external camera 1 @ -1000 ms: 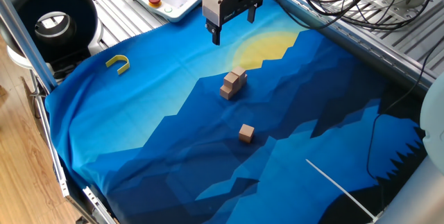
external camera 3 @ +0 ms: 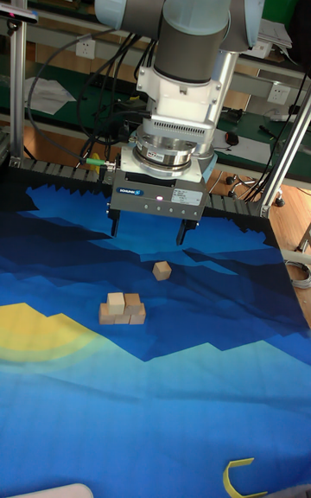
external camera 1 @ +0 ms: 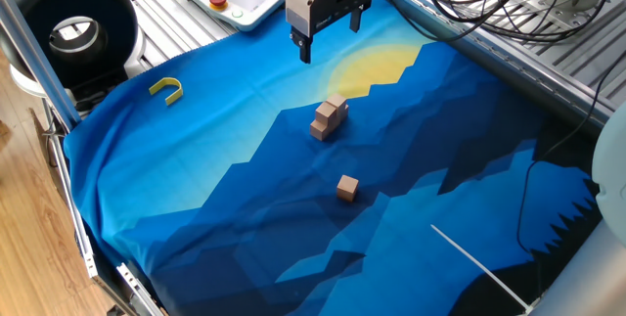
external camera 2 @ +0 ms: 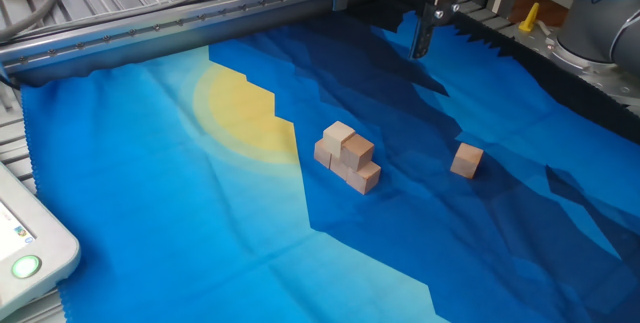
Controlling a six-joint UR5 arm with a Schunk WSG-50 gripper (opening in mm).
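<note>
Several small wooden cubes form a two-level stack (external camera 2: 347, 157) on the blue cloth, with a lower row and two cubes side by side on top. A lone wooden cube (external camera 2: 467, 160) lies apart from the stack, also seen in exterior view 1 as the single cube (external camera 1: 347, 189). High above the cloth hangs my gripper (external camera 3: 147, 233), its two dark fingers wide apart and nothing between them. In exterior view 1 the gripper (external camera 1: 331, 38) is clear of both the stack (external camera 1: 330, 117) and the lone cube.
A yellow hook-shaped piece (external camera 1: 167, 90) lies on the cloth's left part. A tablet with a red button (external camera 1: 217, 1) rests at the back edge. A thin white stick (external camera 1: 479, 263) lies at the lower right. Bare cloth surrounds the cubes.
</note>
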